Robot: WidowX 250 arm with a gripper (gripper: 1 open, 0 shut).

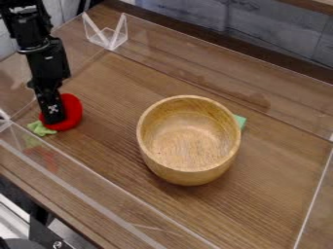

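Note:
My gripper (pixel 53 105) reaches down at the left edge over a red round object (pixel 68 114), its dark fingers overlapping that object. Whether they grip it cannot be told. A small light-green item (pixel 41 128) lies under the red object's lower left.
A large tan bowl (pixel 189 139) stands right of centre on the wooden table (pixel 235 58), with a small green object (pixel 240 123) beside its right rim. A white wire-like shape (pixel 111 31) is at the upper left. The right side of the table is otherwise clear.

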